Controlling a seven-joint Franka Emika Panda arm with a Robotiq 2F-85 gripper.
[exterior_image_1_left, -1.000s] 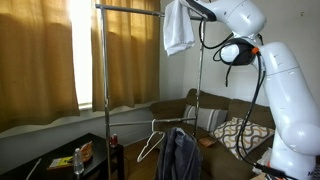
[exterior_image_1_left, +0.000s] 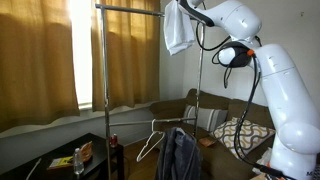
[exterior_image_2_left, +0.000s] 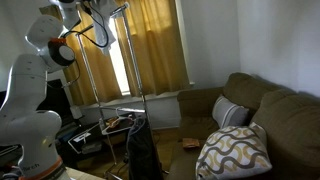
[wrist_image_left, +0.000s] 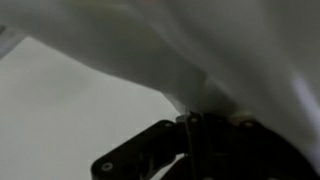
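A white cloth (exterior_image_1_left: 179, 32) hangs beside the top bar of the clothes rack (exterior_image_1_left: 130, 10), high in exterior view 1. My gripper is up at the cloth, its end largely cut off by the top edge there. In the wrist view, pale folds of the cloth (wrist_image_left: 265, 55) spread above and over the dark gripper. Its fingers look shut and run up against the folds; whether any fabric is pinched between them is hidden. A white hanger (exterior_image_1_left: 150, 145) is on the lower part of the rack, beside a dark garment (exterior_image_1_left: 180, 157).
A brown sofa (exterior_image_2_left: 265, 105) with a patterned pillow (exterior_image_2_left: 232, 153) fills the right side of exterior view 2. Yellow curtains (exterior_image_1_left: 38, 65) cover the window behind the rack. Small items stand on the dark table (exterior_image_1_left: 55, 165) at the left.
The upper arm and cloth have shifted slightly at the top of exterior view 1. The hanger and dark garment look the same.
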